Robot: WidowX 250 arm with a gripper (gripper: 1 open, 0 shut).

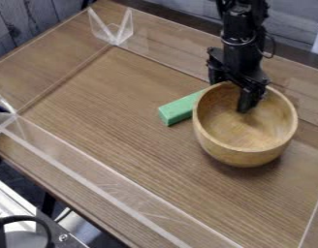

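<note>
A large tan bowl (244, 141) sits on the wooden table at the right. The black gripper (237, 76) reaches down from the top, low at the bowl's back rim; its fingertips are hard to make out against the bowl, so its state is unclear. A green rectangular object (181, 109) lies on the table just left of the bowl, its right end partly hidden by it.
The wooden table (84, 107) is largely clear to the left and front. A black cable or part (26, 226) is at the lower left corner, off the table's edge. Clear supports stand at the back left.
</note>
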